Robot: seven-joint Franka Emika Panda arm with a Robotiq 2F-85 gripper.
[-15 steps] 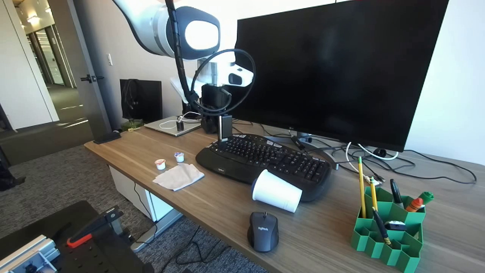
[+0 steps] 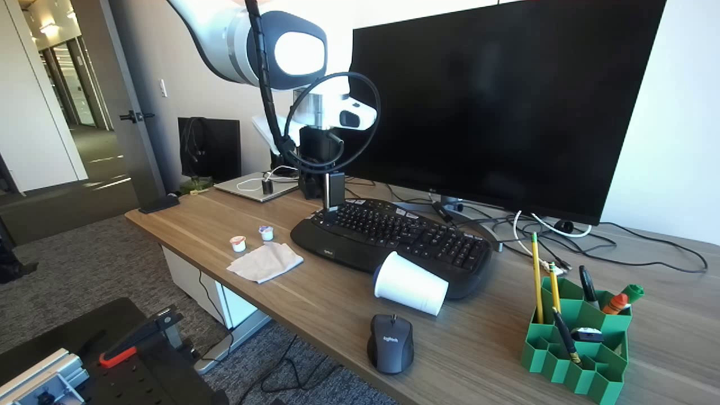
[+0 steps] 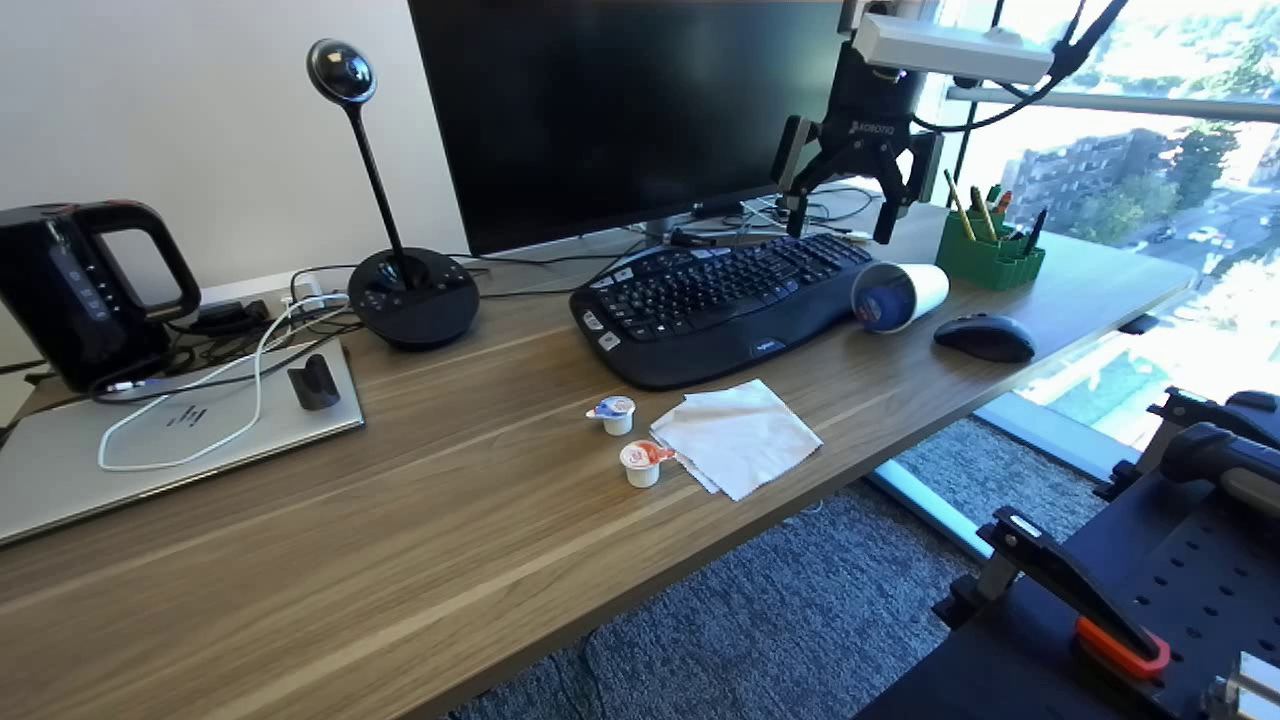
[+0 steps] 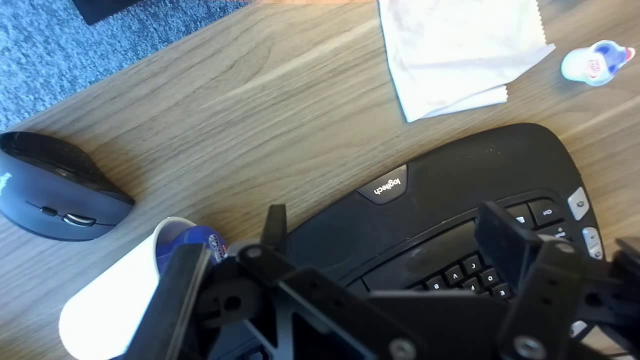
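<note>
In exterior view 2 my gripper hangs open above the keyboard, its two fingers well apart and nothing between them. The black keyboard spreads beneath the fingers in the wrist view. A white cup lies on its side against the keyboard's front corner, with something blue inside its mouth. Beside the cup, near the desk edge, is a dark mouse. A folded pale cloth lies flat, with two small creamer cups, one purple-lidded and one red-lidded, close by it.
A green organizer with pencils and pens stands at one end of the desk. A large monitor rises behind the keyboard, with loose cables at its base. A laptop, kettle and webcam stand occupy the other end. Bare wood lies in front of them.
</note>
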